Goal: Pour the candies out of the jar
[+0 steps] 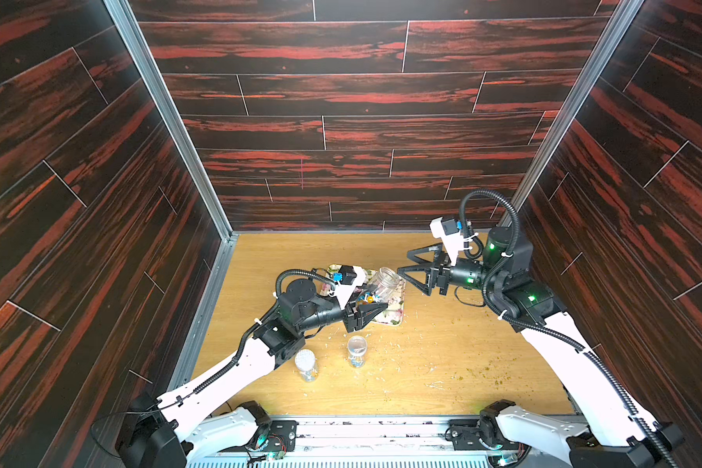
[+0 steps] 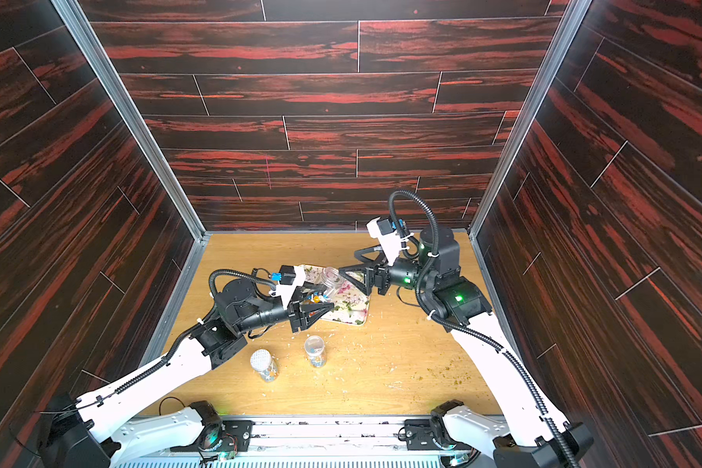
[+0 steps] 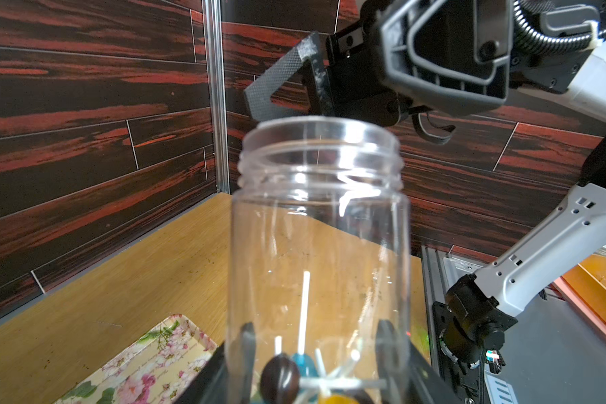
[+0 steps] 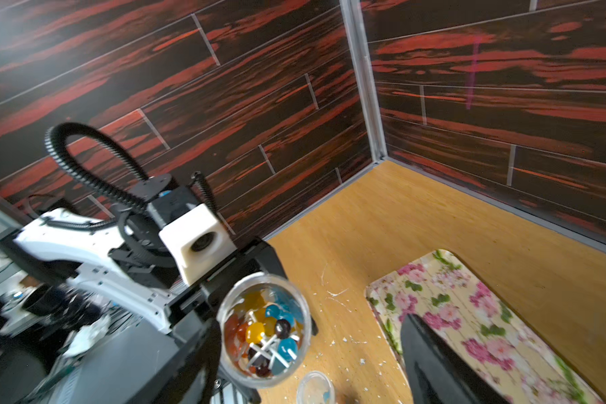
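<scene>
A clear, lidless jar (image 1: 384,281) is tilted in the air, with my left gripper (image 1: 373,298) shut around its lower part. Its threaded mouth points toward the right arm. Through that mouth, the right wrist view shows colourful candies (image 4: 282,328), orange, blue and dark, with white sticks, gathered at the bottom of the jar. My right gripper (image 1: 404,263) is just beyond the mouth, its fingers (image 4: 427,357) apart and nothing between them. Beneath the jar lies a floral tray (image 4: 478,323), its visible part bare.
Two more jars stand at the front left of the table: one with a white top (image 1: 305,359), the other a clear jar (image 1: 356,351). Small crumbs are scattered over the wood. The right half of the table (image 1: 475,351) is free of objects.
</scene>
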